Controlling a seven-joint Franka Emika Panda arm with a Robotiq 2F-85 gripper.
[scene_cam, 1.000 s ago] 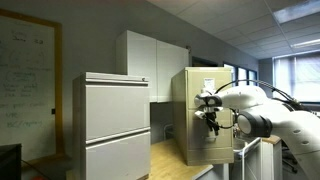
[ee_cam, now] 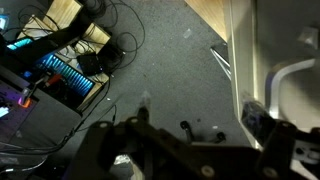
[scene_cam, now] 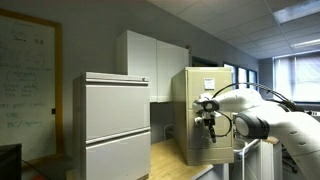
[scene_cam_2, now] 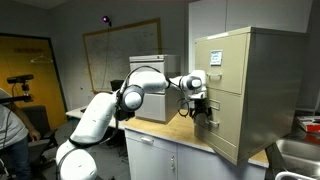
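Note:
A beige filing cabinet with several drawers stands on the counter, its drawer fronts facing my arm. At these fronts is my gripper, near a drawer handle; exterior view 2 shows the gripper beside the cabinet. From the wrist, the gripper looks open, its fingers wide apart and nothing visible held between them. The right finger overlaps the cabinet's pale edge. Whether it touches the cabinet or a handle cannot be made out.
A second, grey-white cabinet stands to the left on the wooden counter. White wall cupboards hang behind. A sink lies at the far right. Cables lie on the floor below the wrist.
My gripper has shifted slightly downward along the front of the beige cabinet. The cabinets look unmoved.

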